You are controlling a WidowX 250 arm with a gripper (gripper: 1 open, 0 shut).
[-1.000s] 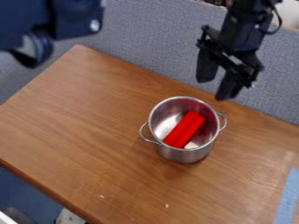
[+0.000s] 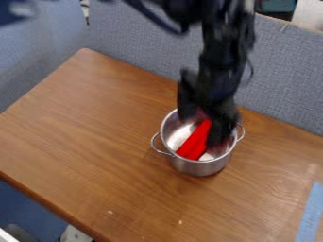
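Observation:
A steel pot [image 2: 197,165] with wire side handles stands on the wooden table. A red elongated object [image 2: 192,145] lies inside it. My dark, blurred gripper [image 2: 207,121] hangs over the pot's back part, hiding some of it; its fingers are too blurred to make out.
The bare wooden table [image 2: 89,142] has free room to the left and front of the pot. A grey padded wall [image 2: 120,49] runs along the back. A light blue strip [image 2: 308,213] lies at the right edge.
My gripper has come down from above the back of the table to the pot, and is now blurred. The pot and red object appear unmoved.

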